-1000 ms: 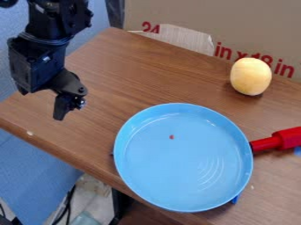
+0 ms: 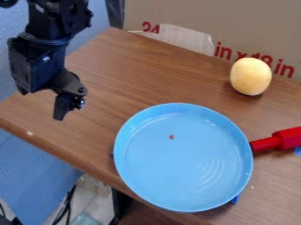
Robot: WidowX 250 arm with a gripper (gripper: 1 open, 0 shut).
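Observation:
The black robot arm reaches in from the top left, its gripper (image 2: 69,98) hanging above the left part of the wooden table, with nothing visible held; whether its fingers are apart is hard to make out. A large light-blue plate (image 2: 181,163) with a small red speck lies at the front right. A pale yellow, rounded object (image 2: 251,76) stands at the back right. A red object (image 2: 280,141) lies at the right edge against the plate, with some blue pieces beside it, partly hidden.
A cardboard box (image 2: 223,22) runs along the back. The table (image 2: 147,75) is clear in its middle and back left. Its left edge drops to a blue surface and cables at the lower left.

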